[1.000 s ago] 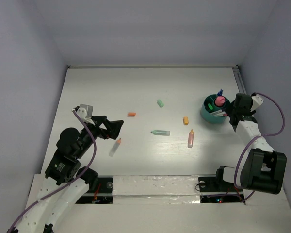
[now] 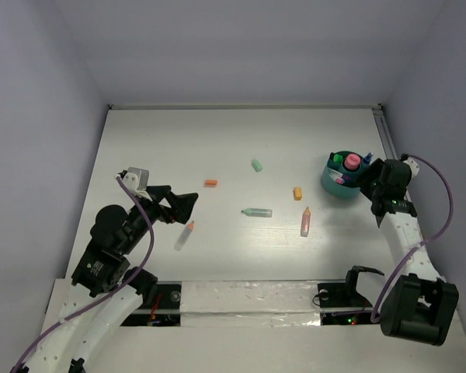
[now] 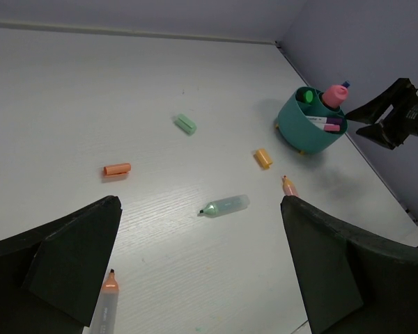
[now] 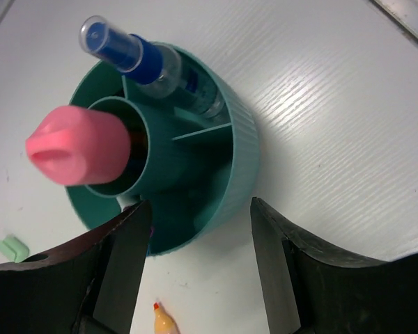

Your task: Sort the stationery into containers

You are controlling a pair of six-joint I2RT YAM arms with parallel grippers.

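Note:
A teal round organizer at the right holds a pink item, a blue-capped bottle and several markers. My right gripper is open over its rim, nothing between the fingers. My left gripper hangs open at the left, above an orange-tipped tube. Loose on the table lie an orange piece, a green piece, a yellow piece, a green-tipped tube and a pink tube.
The white table is clear at the back and middle left. Side walls bound it, the right one close to the organizer and right arm.
The right arm has shifted, its rear part lower in the top view. Contents of the organizer sit at different angles, the blue-capped bottle further right. The left arm is unchanged.

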